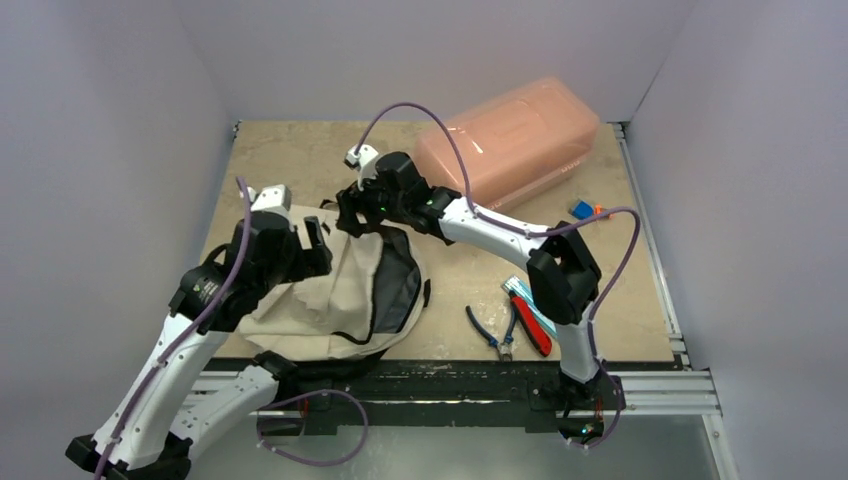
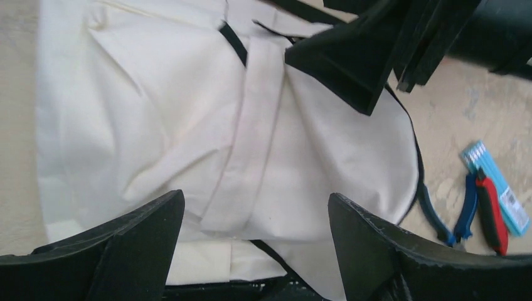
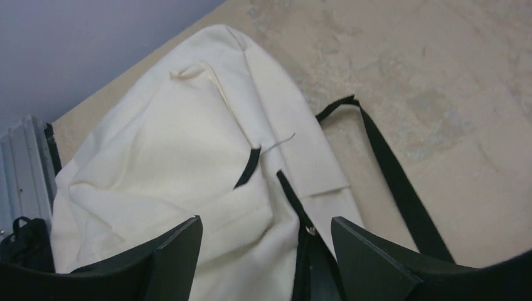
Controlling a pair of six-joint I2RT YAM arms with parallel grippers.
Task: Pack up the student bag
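The cream bag [image 1: 330,290] lies on the left of the table with its dark grey inside partly uncovered along the right. Over its upper left part my left gripper [image 1: 318,248] stands open, and only folded cloth [image 2: 251,138] shows below its spread fingers. My right gripper [image 1: 352,212] is above the bag's far edge, its fingers apart with nothing held between them. In the right wrist view, the cream cloth [image 3: 169,144] and a dark zipper edge [image 3: 301,219] lie beneath it. Blue-handled pliers [image 1: 495,335] and a red-and-black tool [image 1: 531,325] lie right of the bag.
A light blue pack [image 1: 540,308] lies beside the red tool. An orange translucent bin [image 1: 515,140] rests at the back. Near the right edge sit a blue block [image 1: 582,210] and a small orange piece [image 1: 600,211]. A black strap [image 3: 401,175] trails beyond the bag.
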